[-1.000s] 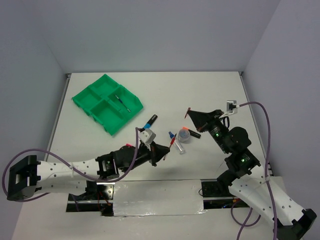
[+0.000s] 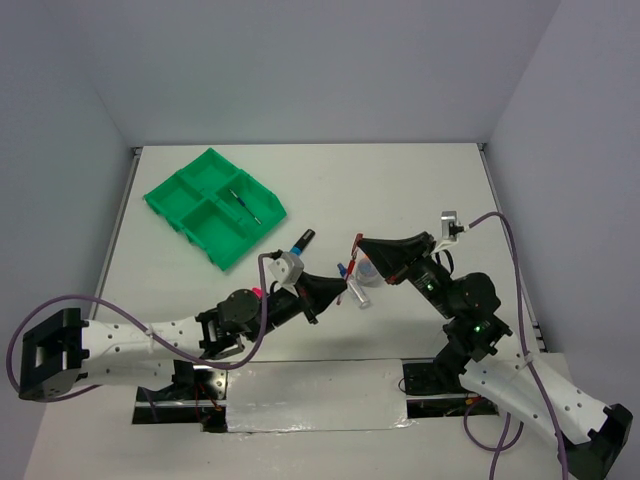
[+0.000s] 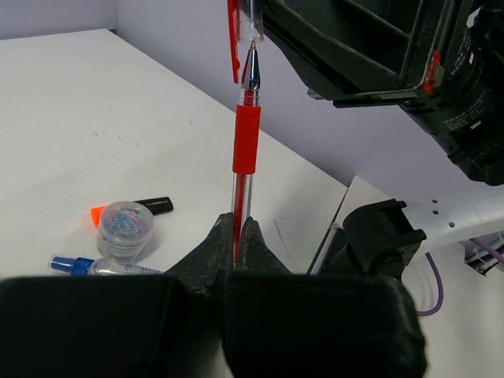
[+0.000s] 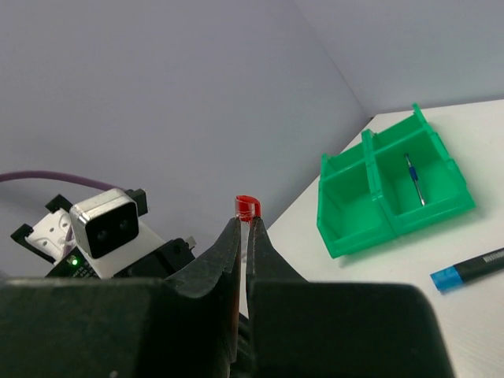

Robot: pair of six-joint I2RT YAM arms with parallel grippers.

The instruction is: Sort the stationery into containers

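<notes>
A red pen [image 3: 246, 142] stands upright out of my left gripper, which is shut on its lower barrel. Its metal tip points up, right at the open end of a clear cap [image 3: 250, 22] with a red clip. My right gripper is shut on that cap, whose red end [image 4: 247, 206] sticks up between the fingers. Whether the tip is inside the cap or just below it, I cannot tell. At the table's back left sits the green divided container [image 2: 226, 255], with a blue pen [image 4: 413, 175] in one compartment.
A black marker with a blue end [image 2: 303, 242] lies beside the green container. Below the grippers are a clear round tub [image 3: 126, 228], a blue-capped clear tube [image 3: 102, 266] and an orange-and-black marker [image 3: 155, 205]. The back right of the table is clear.
The right gripper has come left and toward the front with the cap, and the left gripper has shifted right and up with the pen. Cap and pen tip are now close together.
</notes>
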